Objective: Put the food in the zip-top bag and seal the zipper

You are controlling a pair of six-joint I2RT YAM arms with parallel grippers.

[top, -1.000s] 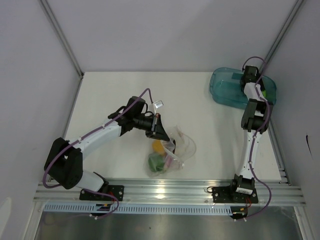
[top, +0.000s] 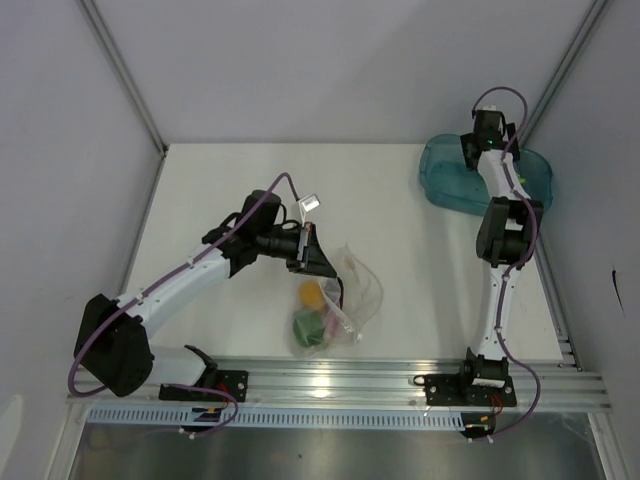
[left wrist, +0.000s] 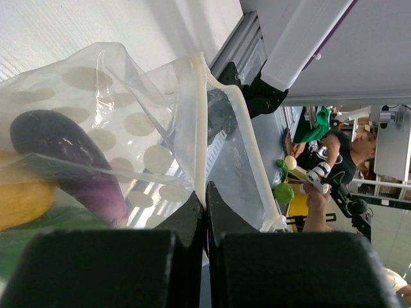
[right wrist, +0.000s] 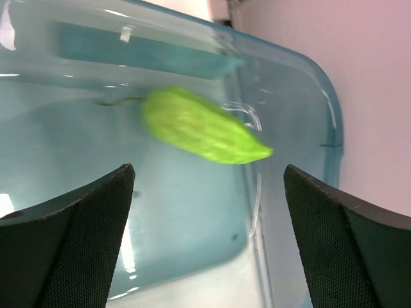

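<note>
The clear zip top bag (top: 370,298) lies near the table's front edge. Through its plastic in the left wrist view show a purple eggplant (left wrist: 70,160), a yellow item (left wrist: 26,204) and something green (left wrist: 45,237). My left gripper is shut at the bag's rim, whose pale zipper edge runs into the fingertips. A bright green pepper-like item (right wrist: 199,127) lies in the teal bin (right wrist: 58,186), slightly blurred. Over that bin my right gripper stands open; its fingers are spread either side of the view, with the green item beyond them.
The bin stands at the table's back right corner, close to the side wall (top: 610,220). Free white tabletop (top: 270,165) stretches across the back left and middle. A metal rail (top: 330,370) runs along the front edge.
My left gripper has shifted slightly left and down in the top view, drawing the bag's mouth with it. The right gripper has moved toward the bin's back, and less green shows beside it than a second ago.
</note>
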